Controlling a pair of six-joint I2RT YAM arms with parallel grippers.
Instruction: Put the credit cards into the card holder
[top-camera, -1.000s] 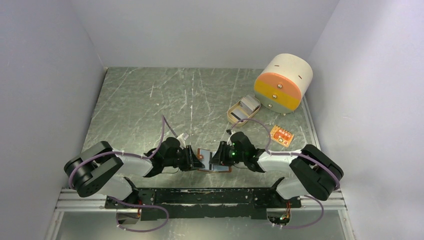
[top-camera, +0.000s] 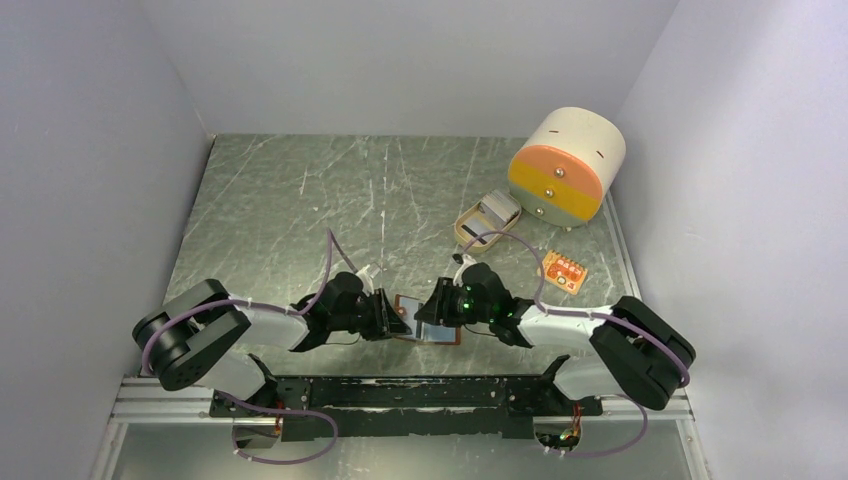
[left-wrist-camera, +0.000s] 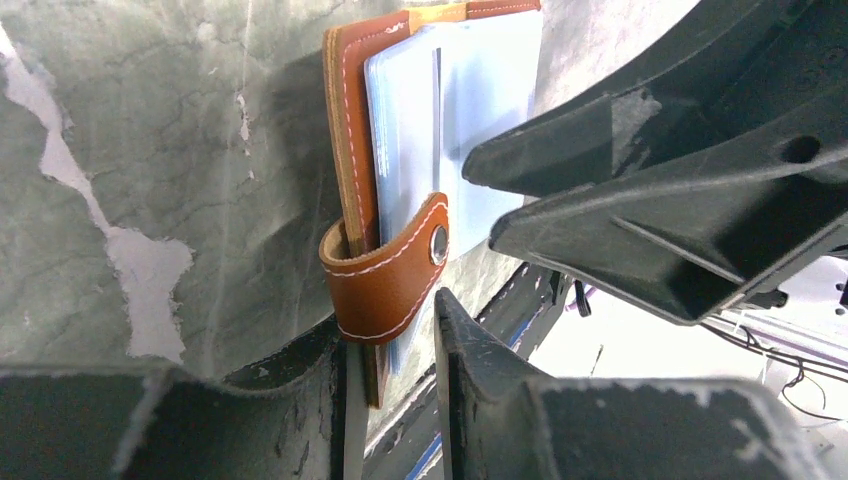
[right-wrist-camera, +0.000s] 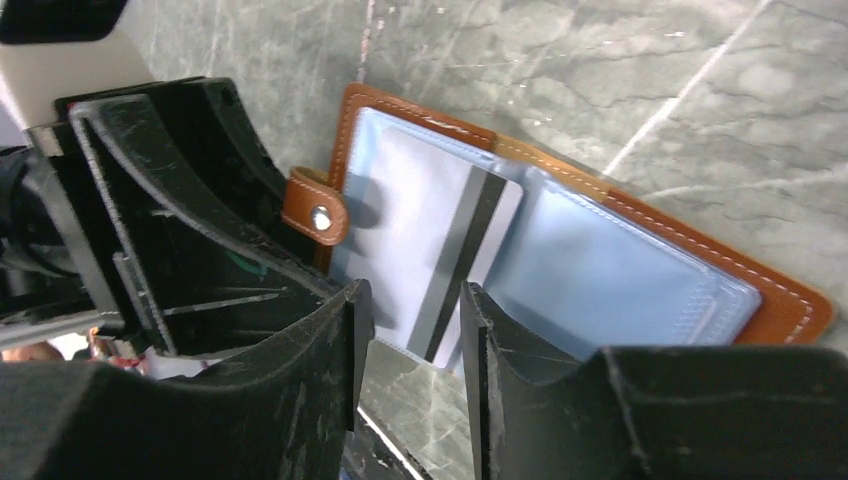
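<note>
The brown card holder (top-camera: 401, 301) lies open on the table between my arms, its clear sleeves spread left and right. A white card (right-wrist-camera: 405, 225) with a black stripe rests at its left-hand sleeve, its striped edge near the fold; how deep it sits I cannot tell. My left gripper is part open around the holder's edge by the snap strap (left-wrist-camera: 385, 285), with a gap left beside that edge. Over the striped end of the card, my right gripper is part open, and nothing appears clamped between its fingers.
A small tan basket (top-camera: 461, 237) holding several cards stands behind and to the right. Farther right are a rounded drawer chest (top-camera: 575, 155) and an orange spiral notebook (top-camera: 563, 272). The left and back table area is clear.
My right gripper has shifted slightly left, while its arm has swung a little right. The left arm has moved only slightly. The holder stays nearly in place.
</note>
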